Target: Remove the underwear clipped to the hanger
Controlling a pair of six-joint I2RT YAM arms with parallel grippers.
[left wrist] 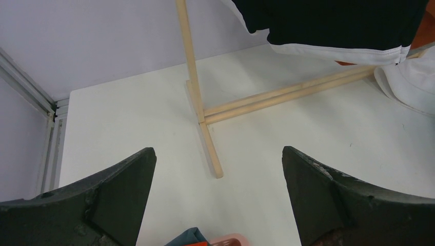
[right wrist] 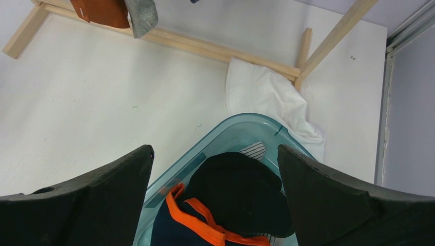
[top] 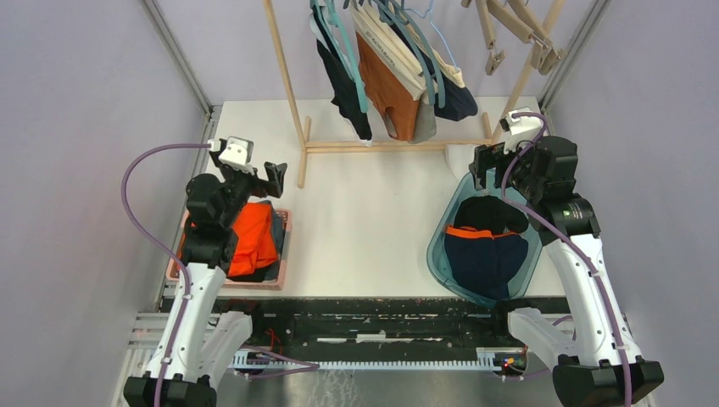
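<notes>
Several pieces of underwear hang on blue hangers [top: 346, 52] from a wooden rack. Leftmost is a black piece with white trim [top: 341, 89], which also shows at the top of the left wrist view. Beside it hangs a brown piece [top: 387, 80], and a navy one [top: 458, 103] is at the right. My left gripper stands open and empty, well below and left of the hanging clothes. Over the far side of the blue basket [right wrist: 246, 119], my right gripper is open with nothing between its fingers. The upper hanger ends lie outside the views.
The blue basket holds black cloth [right wrist: 236, 189] and navy cloth with an orange band. An orange cloth [top: 253, 239] lies in the pink basket [top: 286, 254] at left. White cloth [right wrist: 267, 92] lies behind the blue basket. Wooden clips [top: 494, 61] hang at the upper right. The table's middle is clear.
</notes>
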